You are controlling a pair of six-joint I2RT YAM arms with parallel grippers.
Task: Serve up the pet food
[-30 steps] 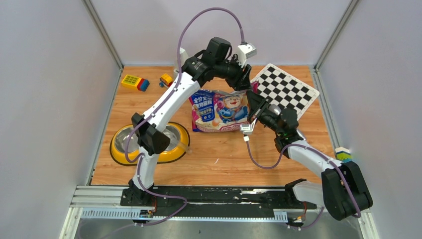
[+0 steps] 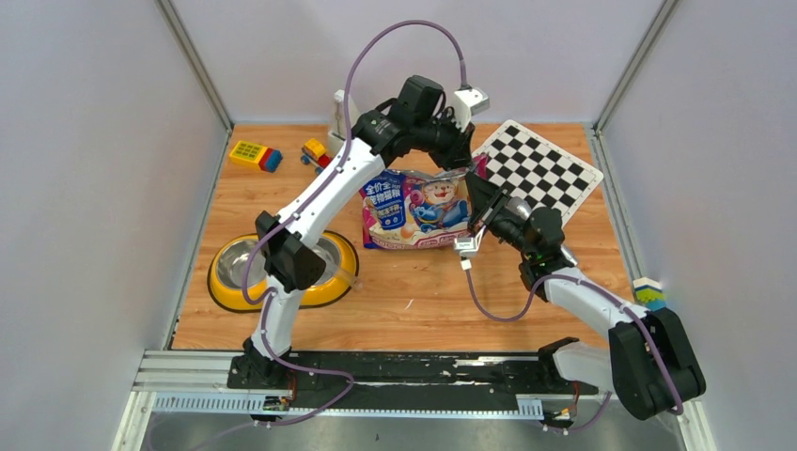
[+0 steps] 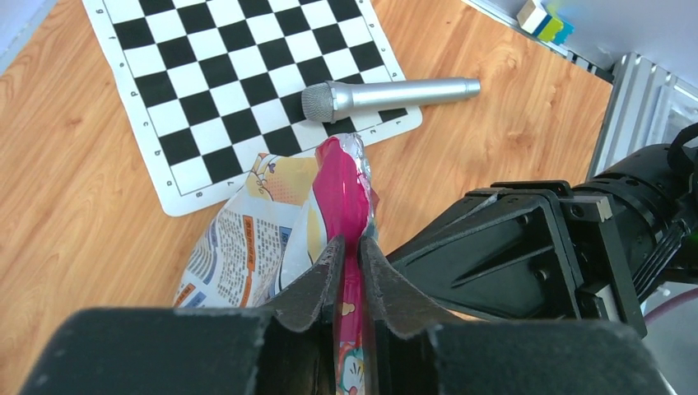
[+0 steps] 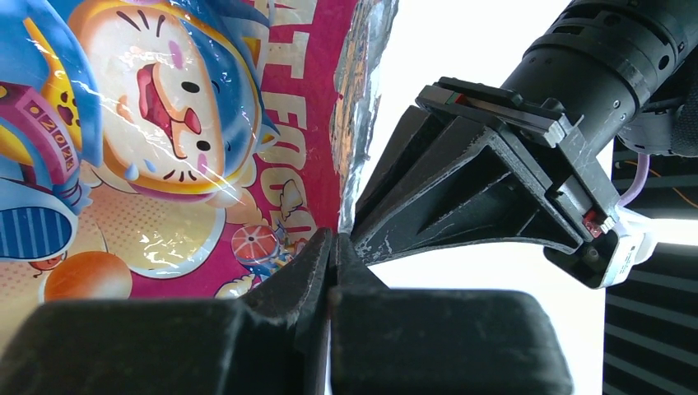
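Note:
The pet food bag [image 2: 414, 209], pink, blue and cream, stands on the table with its printed front toward the top view's lower edge. At its upper right end is my left gripper, its fingers slightly apart on either side of the bag's pink edge. I cannot tell whether they press on it. My right gripper is shut at the bag's silvery side edge; whether any film is pinched in its tips is unclear. Two metal bowls in a yellow holder [image 2: 350, 252] sit at the left, partly covered by the left arm.
A checkerboard [image 2: 540, 169] lies at the back right, with a silver microphone [image 3: 395, 97] across its edge. Toy blocks [image 2: 252, 155] rest at the back left. Bare wood is free in front of the bag.
My left arm has shifted slightly right and down in the top view. The right arm and the bag look nearly unmoved.

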